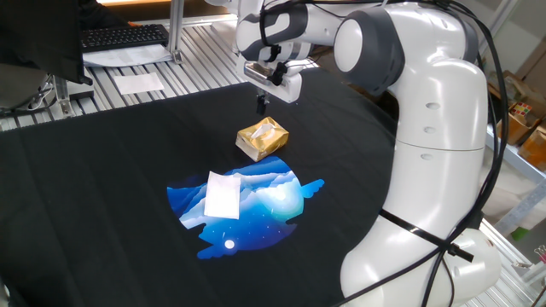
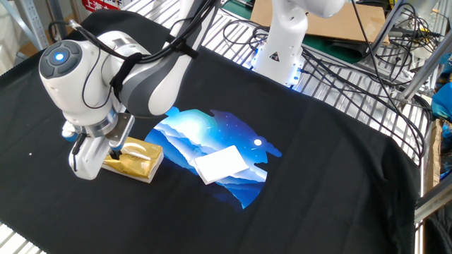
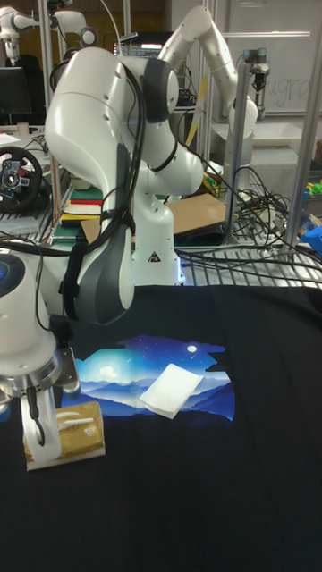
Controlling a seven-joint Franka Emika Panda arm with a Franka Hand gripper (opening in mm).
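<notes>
A gold tissue pack [image 1: 263, 137] lies on the black cloth, a bit of white tissue showing at its top slit. My gripper [image 1: 262, 106] hangs pointing down, above and slightly behind the pack in exterior view 1, with a visible gap below its dark fingertips. Those fingertips overlap there, so whether they are apart is unclear. In exterior view 2 the hand covers part of the pack [image 2: 138, 159]. A white folded tissue or sheet [image 1: 223, 196] lies flat on a blue mountain-and-moon picture [image 1: 273, 223], beside the pack.
The black cloth [image 1: 102, 196] is clear around the picture and pack. A keyboard [image 1: 124, 37] and a white paper [image 1: 139, 83] are on the slatted table past the cloth's edge. Cables [image 2: 339, 77] lie near the arm's base.
</notes>
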